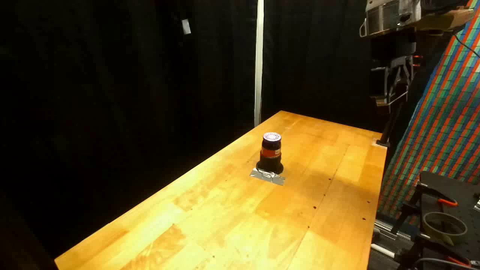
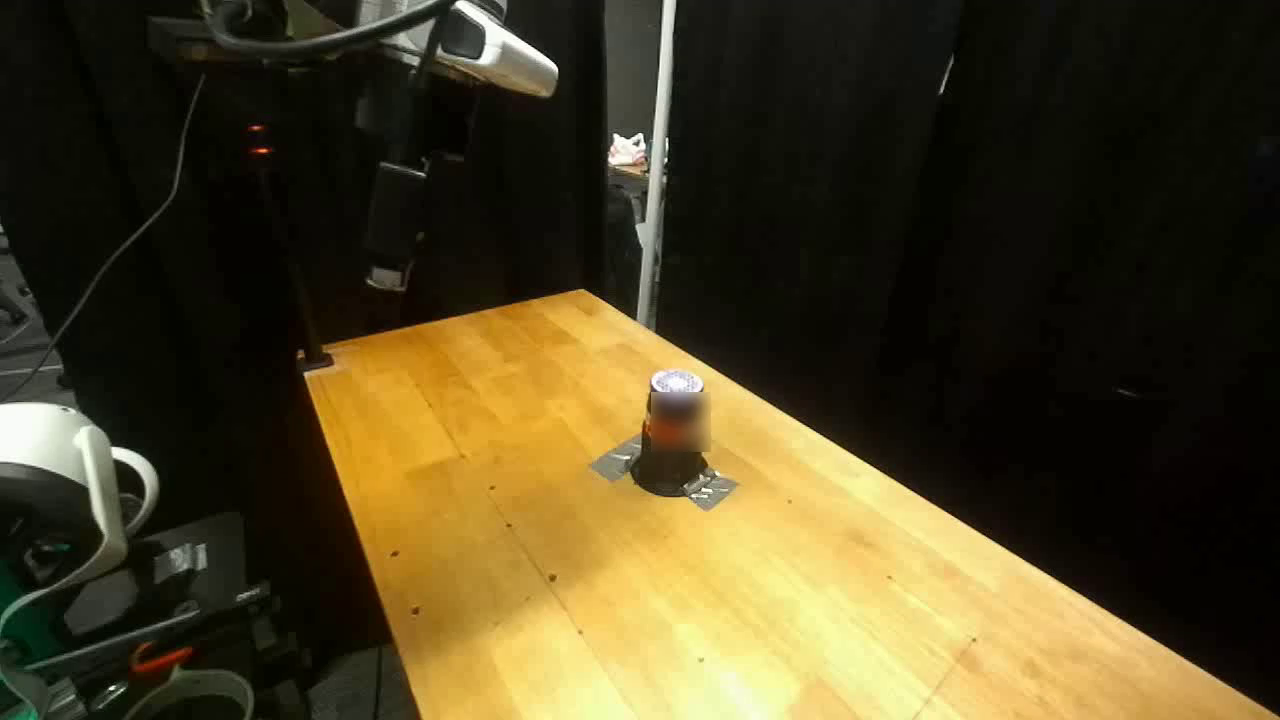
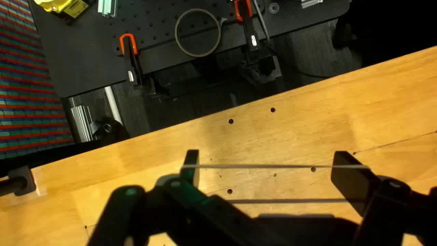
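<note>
In the wrist view my gripper stands wide open over the wooden table. Two thin, straight strands of what looks like a stretched band [image 3: 262, 166] span the gap, seemingly looped around both fingers; nothing is pinched between them. Exterior view 1 has the gripper [image 1: 390, 87] high at the upper right, beyond the table's edge from that side. A dark jar [image 1: 271, 150] with a pale lid and an orange-red label stands upright on the table. Exterior view 2 also shows this jar [image 2: 674, 426], partly blurred. It is well apart from the gripper and outside the wrist view.
Grey tape [image 1: 268, 176] lies at the jar's dark base. Otherwise the wooden table [image 1: 216, 216] is bare. Beyond its edge, a black side table [image 3: 90, 57] carries clamps with orange handles [image 3: 127, 41] and a roll of tape [image 3: 197, 32]. Dark curtains hang behind.
</note>
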